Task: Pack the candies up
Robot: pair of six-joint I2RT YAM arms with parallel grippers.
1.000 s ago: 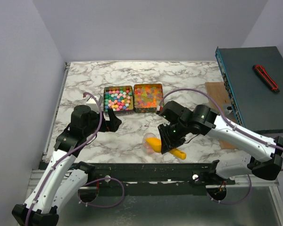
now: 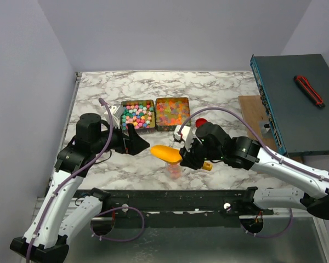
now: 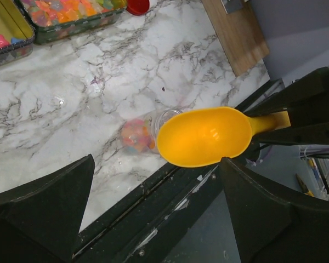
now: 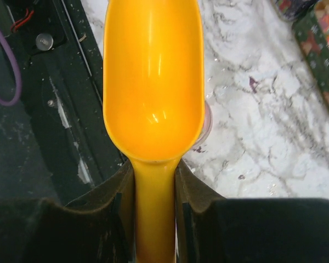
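Note:
My right gripper is shut on the handle of a yellow scoop (image 2: 166,154), whose bowl (image 3: 204,137) looks empty. Below the scoop stands a clear jar (image 2: 173,171) holding pink and orange candies (image 3: 137,136); the scoop covers part of its mouth in the left wrist view. My left gripper (image 2: 138,140) is open with nothing between its fingers, left of the scoop in the top view. At the back sit two trays side by side: one of multicoloured candies (image 2: 137,114), the other of orange, jelly-like candies (image 2: 171,112).
A red lid or cup (image 2: 201,122) lies right of the trays. On the right are a wooden board (image 2: 252,109) and a dark box (image 2: 301,104) with a red cutter on top. Bare marble surrounds the jar's left side.
My right gripper has swung the scoop left and turned its bowl more level, away from the jar. My left gripper has shifted slightly right.

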